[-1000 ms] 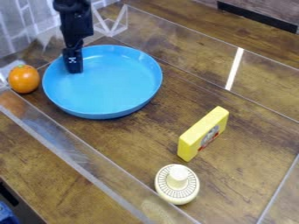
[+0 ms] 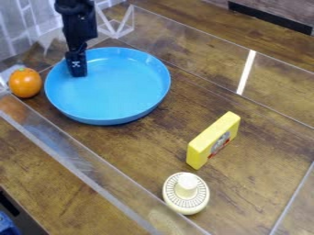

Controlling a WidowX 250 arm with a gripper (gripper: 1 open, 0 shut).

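My black gripper (image 2: 76, 59) reaches down from the top of the camera view to the back-left rim of a round blue plate (image 2: 117, 92); its fingertips are small and dark, and whether anything is between them is hard to see. An orange fruit (image 2: 25, 83) lies just left of the plate. A yellow box (image 2: 214, 140) stands to the right and nearer, and a white round object (image 2: 186, 195) with a knob on top sits at the bottom.
The wooden table (image 2: 258, 128) is mostly clear on the right, with a white strip near the back. A transparent edge runs diagonally along the left side.
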